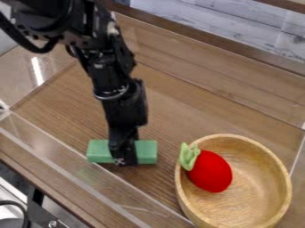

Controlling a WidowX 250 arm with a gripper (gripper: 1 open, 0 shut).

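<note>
My black gripper (124,150) is down near the front of the wooden table, shut on a green block (100,152). The block lies horizontally at table level, just left of a round wooden bowl (265,196). Its middle is partly hidden behind the fingers. A red toy strawberry (211,173) with green leaves rests in the left part of the bowl.
The wooden table (202,89) is clear behind the bowl and block. A pale wood-plank backdrop (238,27) runs along the back. The table's front left edge has a dark cable below it.
</note>
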